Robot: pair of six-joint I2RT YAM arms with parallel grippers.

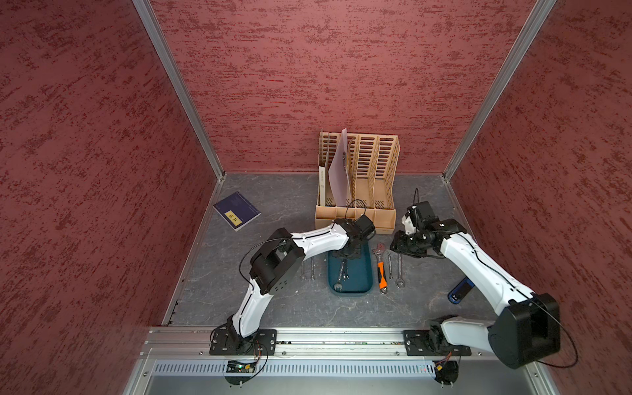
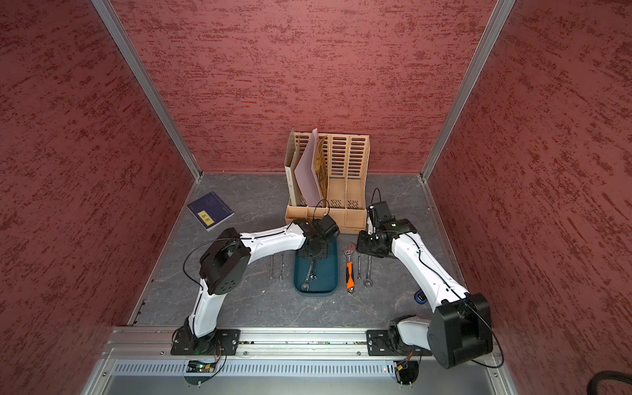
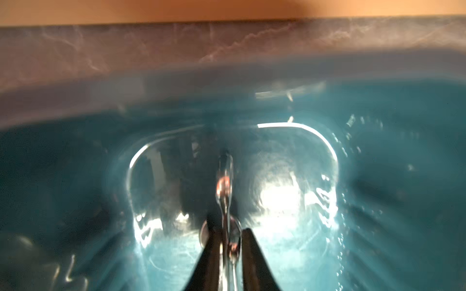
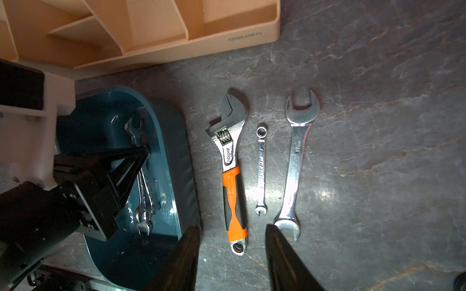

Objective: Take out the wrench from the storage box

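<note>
The teal storage box (image 1: 368, 283) holds two or so silver wrenches (image 4: 141, 203), lying close together and partly overlapping. Down inside the box, my left gripper has its fingers (image 3: 209, 259) a small gap apart, with thin wrench shafts (image 3: 224, 213) showing between them. Whether the fingers press on a shaft is unclear in the blurred left wrist view. From the right wrist view, the left fingers cross the wrenches near their far end. My right gripper stands open and empty above the table, right of the box.
On the table right of the box lie an orange-handled adjustable wrench (image 4: 233, 194), a small wrench (image 4: 261, 169) and a larger wrench (image 4: 294, 169). A tan file organizer (image 1: 378, 217) stands just behind the box. A blue book (image 1: 237, 209) lies at the far left.
</note>
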